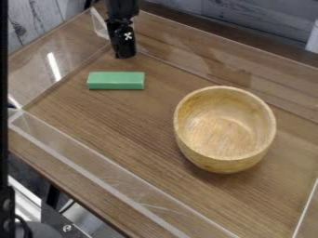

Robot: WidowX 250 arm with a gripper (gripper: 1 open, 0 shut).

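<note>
My dark gripper (pixel 123 39) is at the top of the camera view, low near the back of the wooden table; it is small and dark, and its fingers are hard to make out. A green rectangular block (pixel 115 80) lies flat on the table in front of it, apart from it. A pale wooden bowl (pixel 224 130) stands at the right.
The bare tabletop (pixel 137 167) is clear in the front middle and behind the bowl. Clear panels edge the table at the left, with dark cables or parts at the lower left.
</note>
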